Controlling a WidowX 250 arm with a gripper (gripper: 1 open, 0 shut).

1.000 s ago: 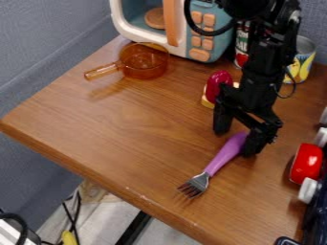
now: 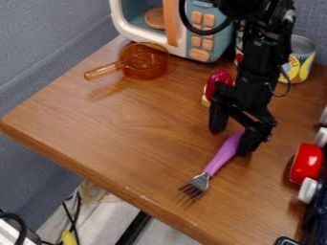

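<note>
The black arm hangs from the top right, its gripper (image 2: 235, 134) low over the table at the middle right. Just below it lies a fork (image 2: 208, 172) with a purple handle, tines toward the lower left; the upper end of the handle is at the fingertips. Whether the fingers are closed on it cannot be told.
An amber pan (image 2: 143, 61) and a toy microwave (image 2: 145, 19) stand at the back. Behind the arm are a red-and-yellow item (image 2: 213, 84) and cans (image 2: 299, 59). Red and dark items (image 2: 305, 165) line the right edge. The table's left and front (image 2: 102, 144) are clear.
The gripper has shifted slightly left over the end of the fork's handle. The fork appears unmoved.
</note>
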